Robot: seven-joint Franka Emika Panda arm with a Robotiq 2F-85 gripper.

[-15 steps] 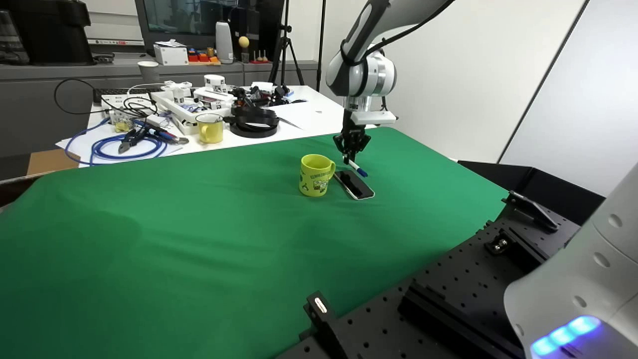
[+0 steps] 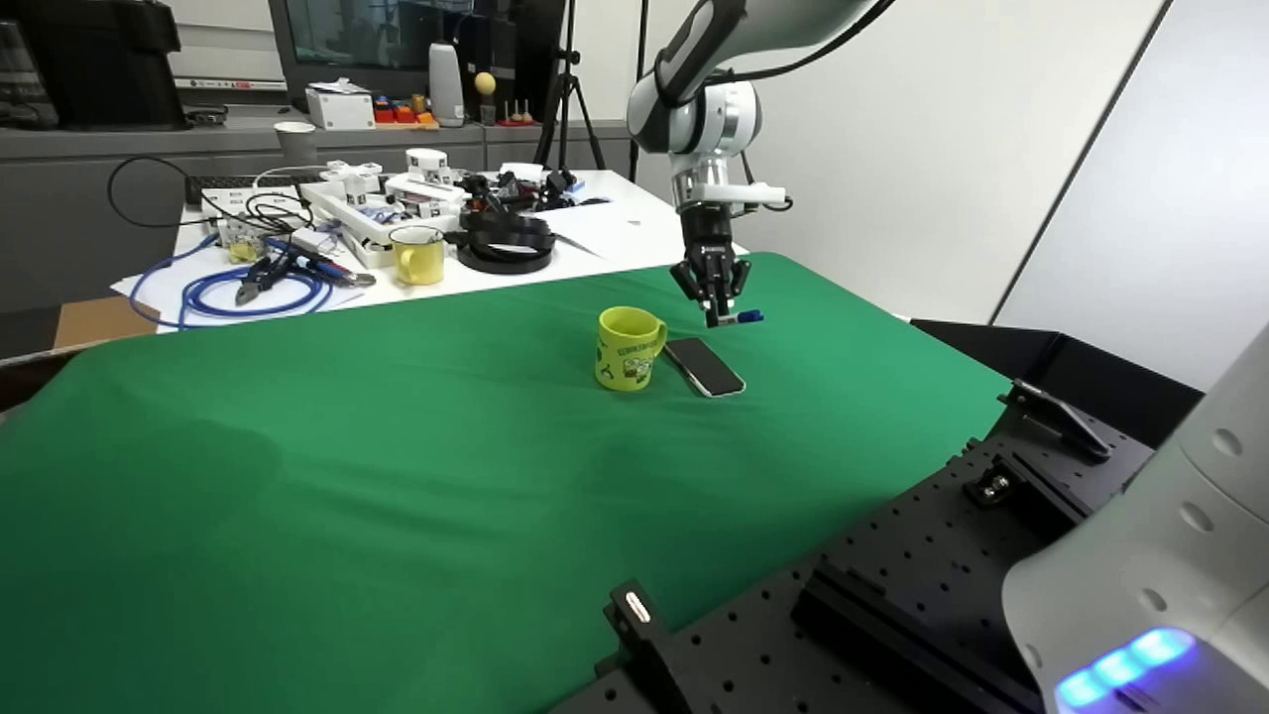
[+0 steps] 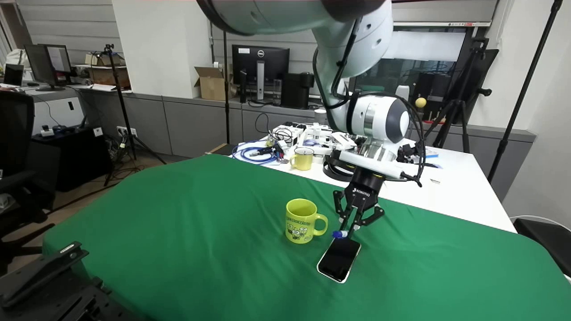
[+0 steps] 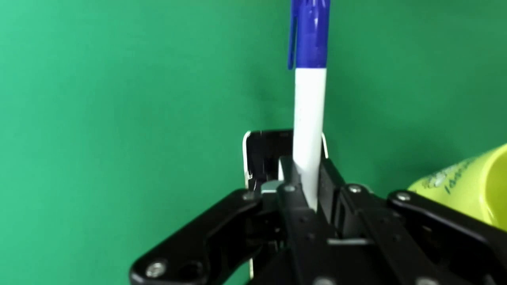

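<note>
Between my fingers is a white marker with a blue cap (image 4: 311, 40), the cap end sticking out past the fingertips. In exterior view 1 my gripper (image 2: 716, 319) is shut on the marker and held above the cloth, just behind a black phone (image 2: 705, 367). The phone lies screen up on the green cloth; in the wrist view it shows partly, beneath the marker and fingers. Left of the phone stands an upright yellow-green mug (image 3: 301, 221), its handle turned toward the gripper (image 3: 348, 233). The marker's other end is hidden by the fingers in the wrist view.
The green cloth (image 2: 357, 500) is bare to the left and in front of the mug. Behind it, a white table (image 2: 601, 244) holds cables, tools, a second yellow mug (image 2: 417, 256) and other clutter. A black perforated base (image 2: 809, 643) borders the near right side.
My gripper has risen and shifted slightly right and nearer the camera, carrying the marker up from the cloth. The marker has turned in view. Mug and phone stay put.
</note>
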